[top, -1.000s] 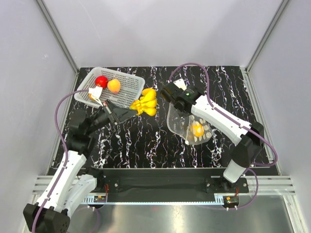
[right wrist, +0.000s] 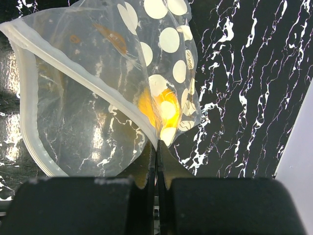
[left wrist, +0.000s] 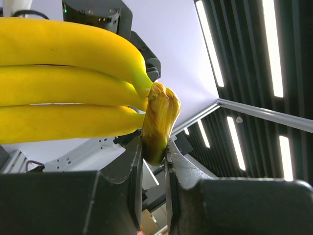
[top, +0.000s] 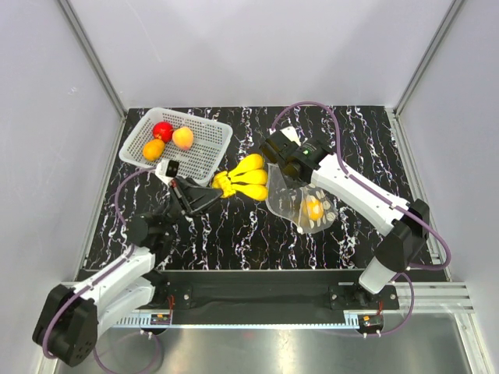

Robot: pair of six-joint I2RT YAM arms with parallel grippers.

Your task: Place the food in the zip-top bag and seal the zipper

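A bunch of yellow bananas [top: 251, 178] hangs in the air left of the bag's mouth, tips toward it. My left gripper is shut on its stem [left wrist: 160, 115], the fruit stretching leftward in the left wrist view. The clear zip top bag [right wrist: 78, 112], dotted with white spots, lies on the table with its mouth parted on the left. An orange-yellow food item [right wrist: 161, 106] rests inside, blurred by the plastic. My right gripper is shut at one end of the bag's upper rim, its thin edge running to the fingertips.
A white basket [top: 212, 148] at the back left holds a red fruit [top: 163, 131], a peach [top: 183, 138] and an orange fruit [top: 153, 149]. Black marbled table [top: 234, 241] lies bare in front of the bananas.
The left arm has carried the bananas rightward and turned them to lie nearly level, their tips now at the bag's mouth. The right gripper and bag have shifted only slightly left.
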